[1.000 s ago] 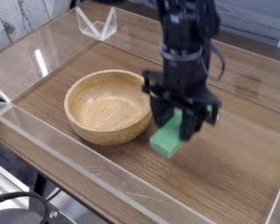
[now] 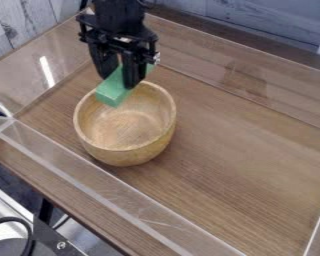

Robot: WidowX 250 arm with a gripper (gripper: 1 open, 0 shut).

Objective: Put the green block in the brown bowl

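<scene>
The green block (image 2: 112,91) hangs tilted from my gripper (image 2: 117,72), which is shut on its upper part. Below it stands the brown bowl (image 2: 160,100), a round, light-tan one with an empty floor. From this viewpoint the block overlaps the bowl's far left rim. Its lower end appears over the opening; how high it is above the rim, I cannot tell. The black gripper body covers part of the table behind the bowl.
Bare wooden table (image 2: 243,140) spreads wide to the right of the bowl. A clear plastic wall (image 2: 69,165) runs along the near left edge. Black cables (image 2: 19,225) lie in the lower left corner.
With the green block in it, my gripper has swept left and away from the camera, from right of the bowl to above its far left part. The bowl has stayed put.
</scene>
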